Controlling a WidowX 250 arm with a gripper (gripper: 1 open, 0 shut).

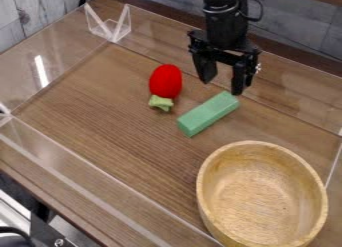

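Note:
In the camera view my black gripper [222,59] hangs over the back of the wooden table [80,151], above and behind a green bar-shaped block [209,114] lying diagonally. A red rounded object [166,80] lies left of it, with a small light-green piece [160,104] just below. The gripper's fingers are open.
A large tan bowl [259,197] fills the front right. A clear plastic object [107,23] stands at the back left. The left and middle front of the table are clear.

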